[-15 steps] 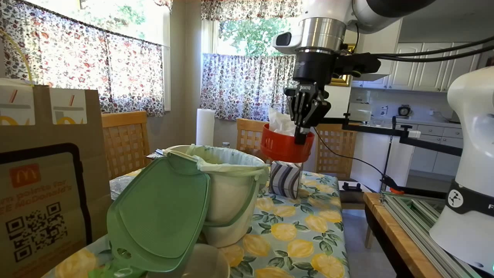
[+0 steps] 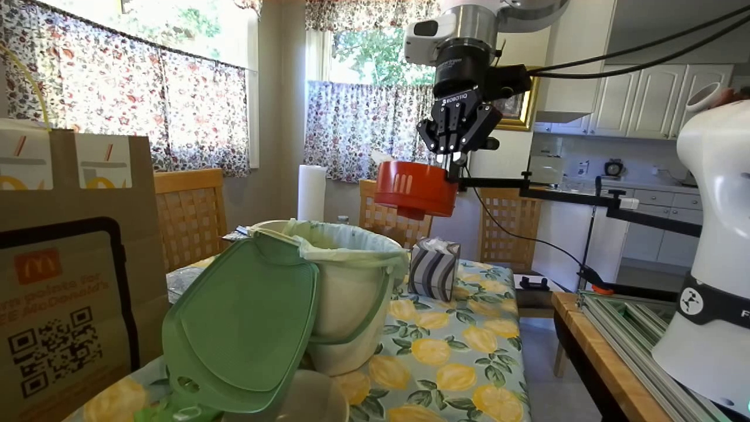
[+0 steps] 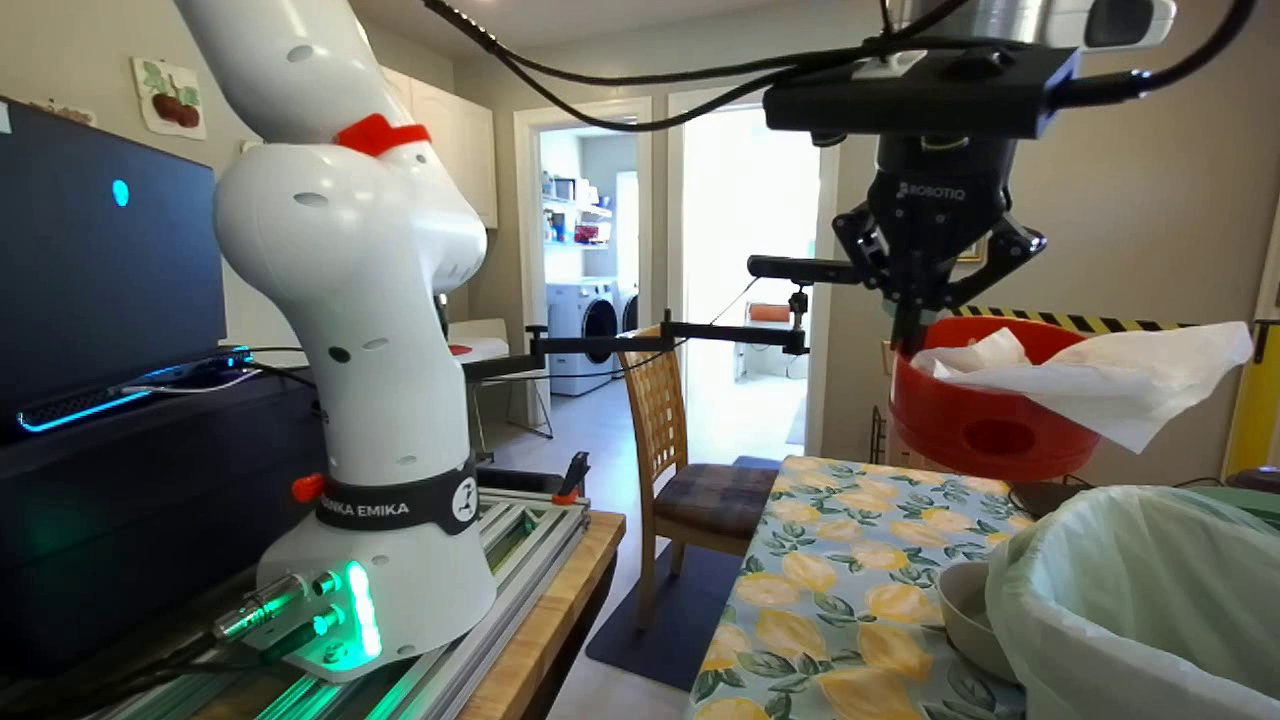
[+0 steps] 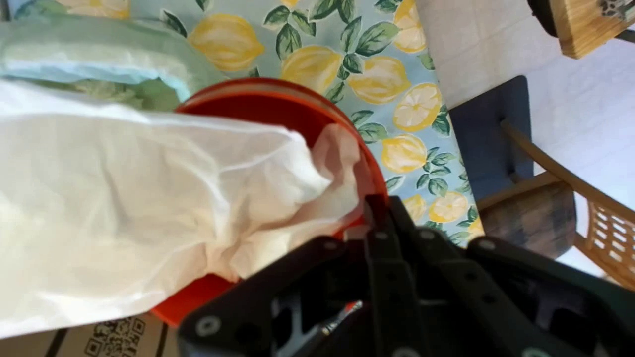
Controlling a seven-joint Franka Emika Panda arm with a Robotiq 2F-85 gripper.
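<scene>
High above the table, my gripper (image 2: 454,163) is shut on the thin rim of a red round container (image 2: 415,189). In exterior view 2 the container (image 3: 990,422) hangs below the fingers, its mouth upward and slightly tilted. A crumpled white paper (image 4: 149,208) lies in it and drapes well over its rim on the side away from the fingers. The bin (image 2: 355,309), cream with a pale green liner (image 3: 1116,576), stands open on the table. From exterior view 1 the container appears above and to the right of the bin's mouth.
The bin's green lid (image 2: 242,320) hangs open toward the camera. A striped tissue box (image 2: 433,271) stands behind the bin, and a paper bag (image 2: 77,281) at the left. Lemon-print tablecloth (image 2: 450,351) lies clear to the bin's right.
The gripper has carried the red container upward and to the left in exterior view 1. Its underside now shows, and less of the white paper is visible there.
</scene>
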